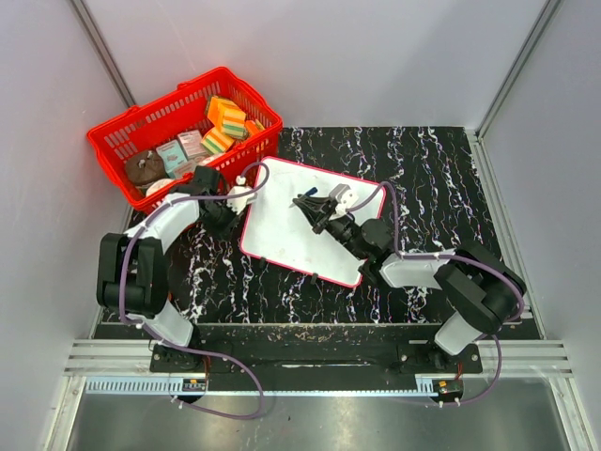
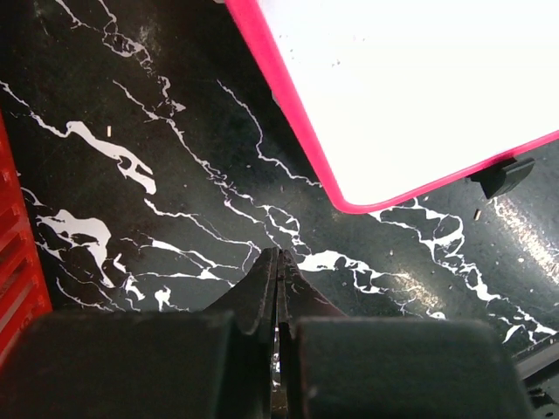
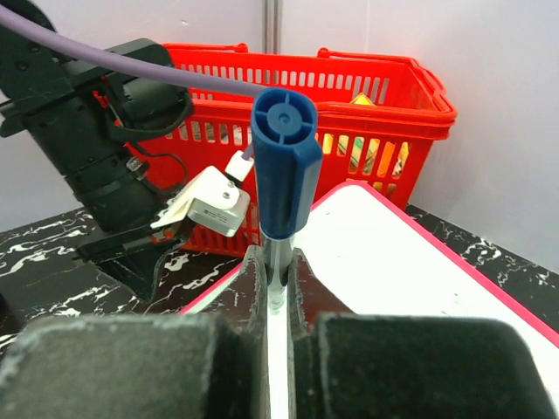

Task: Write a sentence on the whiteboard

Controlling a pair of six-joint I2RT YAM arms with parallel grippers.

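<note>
The whiteboard (image 1: 291, 235), white with a pink-red rim, lies flat on the black marble table, slightly turned in the top view. Its near left corner shows large in the left wrist view, where my left gripper is shut with nothing between its fingers, just outside that corner. A marker with a blue barrel (image 3: 284, 166) stands upright in my right gripper, which is shut on its grey lower part. That gripper holds the marker over the board. No writing can be made out on the visible white surface.
A red basket (image 1: 122, 141) holding sponges (image 1: 225, 115) and boxes stands at the back left, close behind my left arm. A black clip (image 2: 502, 177) sits on the board's front rim. Bare marble (image 1: 427, 164) is free at the back right.
</note>
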